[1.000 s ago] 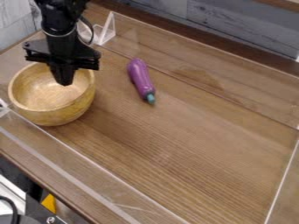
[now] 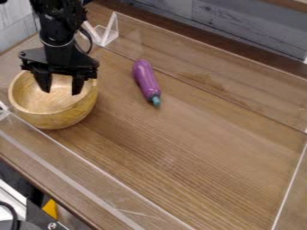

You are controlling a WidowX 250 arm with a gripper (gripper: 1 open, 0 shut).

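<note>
A wide tan bowl (image 2: pixel 54 112) sits on the left side of the wooden table. My black gripper (image 2: pixel 60 83) hangs over the back half of the bowl, open, its fingers pointing down into it. I cannot see anything held between them. To the right of the bowl lies a purple eggplant-like object (image 2: pixel 146 81) with a teal tip toward the front.
A clear plastic rack or holder (image 2: pixel 102 31) stands behind the arm at the back left. The right and front of the table are bare. The table's left edge runs below the bowl.
My gripper has come lower over the bowl, its fingers reaching further down into it. The bowl and purple object look unmoved.
</note>
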